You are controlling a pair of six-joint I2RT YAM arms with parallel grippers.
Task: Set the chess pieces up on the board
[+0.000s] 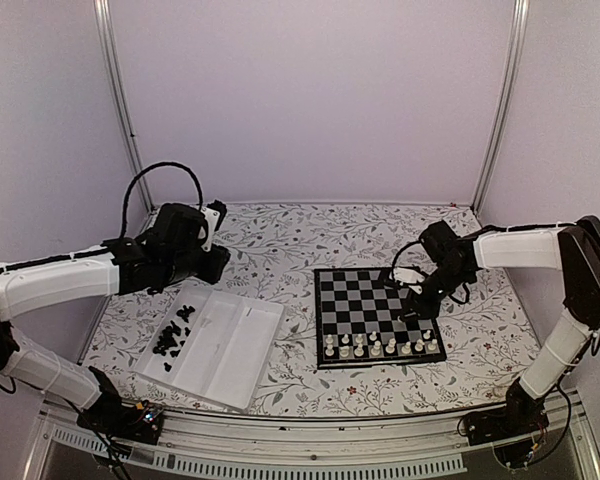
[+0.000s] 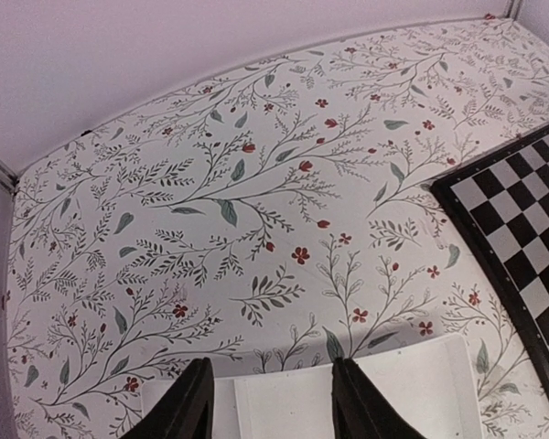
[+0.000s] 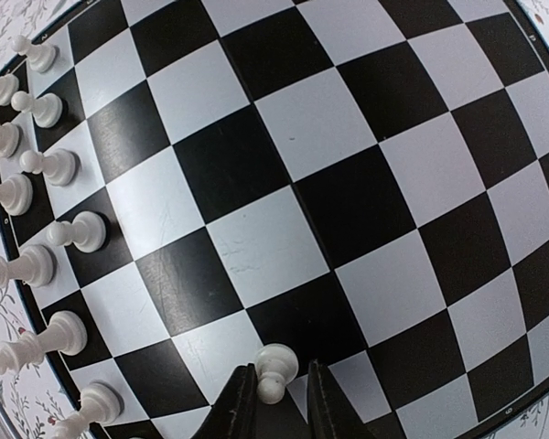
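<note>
A white pawn [image 3: 276, 361] stands on the chessboard [image 1: 355, 310], away from the other white pieces. My right gripper is low over the board and part open. The pawn's head lies between its fingers, close to the left one, with a gap toward the right one. In the top view that arm hides the pawn. More white pieces [image 1: 375, 349] stand along the board's near side. Black pieces [image 1: 167, 340] lie loose in the left compartment of the white tray [image 1: 242, 345]. Above the tray's far end, my left gripper hangs open and empty.
The floral table [image 1: 280, 240] is bare behind the board and tray, and a strip of it lies free between them. In the right wrist view, white pieces [image 3: 46, 334] line the left edge of the board, close to the right gripper's left side.
</note>
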